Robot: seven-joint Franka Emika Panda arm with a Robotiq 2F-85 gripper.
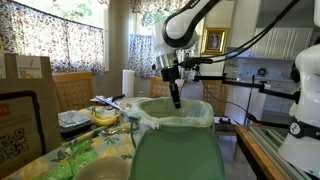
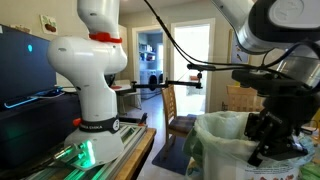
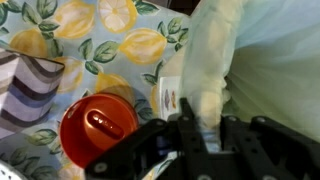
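Note:
A pale, translucent liner bag [image 1: 175, 122] drapes over the rim of a bin, whose white body [image 2: 225, 165] shows in exterior view 2. My gripper [image 1: 177, 104] is at the bin's rim, pointing down. In the wrist view, the gripper is shut on the liner [image 3: 215, 65], with gathered plastic running up from between the fingers. A dark-green panel [image 1: 178, 155] stands upright in front of the bin in exterior view 1. How far the liner reaches down inside is hidden.
A lemon-print tablecloth [image 3: 135, 45] lies below. On it are a red container [image 3: 98, 130] and a striped item [image 3: 35, 85]. Bananas [image 1: 104, 119], green packaging [image 1: 75, 154] and a cardboard box [image 1: 20, 120] occupy the left side.

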